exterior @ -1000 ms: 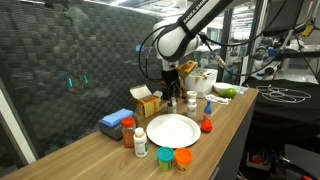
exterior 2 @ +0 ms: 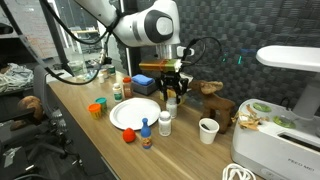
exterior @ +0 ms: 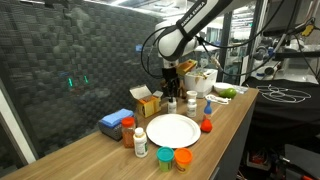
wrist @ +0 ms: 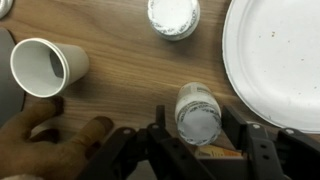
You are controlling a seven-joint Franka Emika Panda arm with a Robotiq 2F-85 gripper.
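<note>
In the wrist view, a small white bottle [wrist: 198, 105] with a greyish cap stands between the fingers of my gripper. The fingers are part open around it, and a strip of table shows between the bottle and the left finger. From the side, the gripper [exterior 2: 173, 90] points down over this bottle [exterior 2: 171, 108], behind the white plate [exterior 2: 135, 113]. A second white-capped bottle [wrist: 174, 14] stands apart from it.
A white cup [exterior 2: 208, 130] and a brown toy animal [exterior 2: 216, 103] are close to the gripper. An open cardboard box [exterior: 146, 101] sits behind the plate. A red ball [exterior: 206, 125] and a blue bottle [exterior: 208, 105] stand nearer the table's edge.
The arm stays over the same bottle, with at most a slight shift. The objects on the table have not visibly moved.
</note>
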